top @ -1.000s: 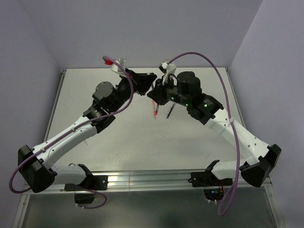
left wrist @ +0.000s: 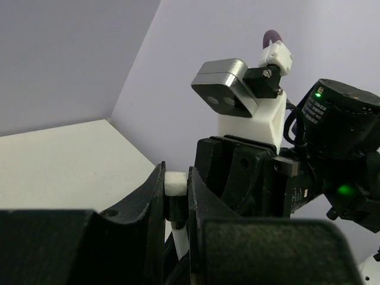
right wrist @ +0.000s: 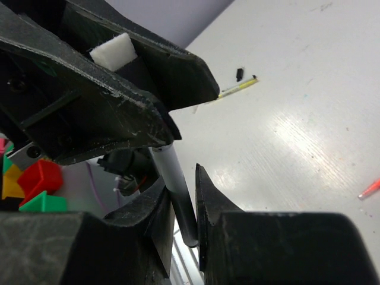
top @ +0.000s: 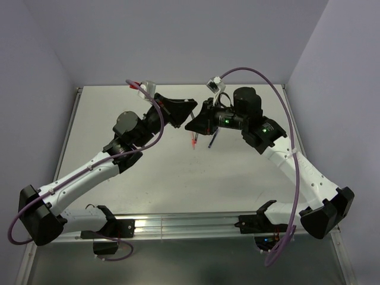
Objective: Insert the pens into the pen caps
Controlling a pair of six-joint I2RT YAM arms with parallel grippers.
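Observation:
Both grippers meet above the middle of the table (top: 107,172). My left gripper is shut on a white-and-black pen (left wrist: 176,183), upright in its view. In the right wrist view that pen (right wrist: 174,178) runs down from the left gripper's fingers to between the fingertips of my right gripper, which stand close around its dark lower end. Whether the right fingers grip it is unclear, as is any cap on it.
Pens lie on the table: a red one (right wrist: 369,189), a dark blue one (top: 212,139), a yellow one (right wrist: 237,86) near a small black piece (right wrist: 240,74). The table's front is clear.
My right arm has shifted slightly right and turned a little. The left gripper has moved slightly down and left in the top view since a second ago.

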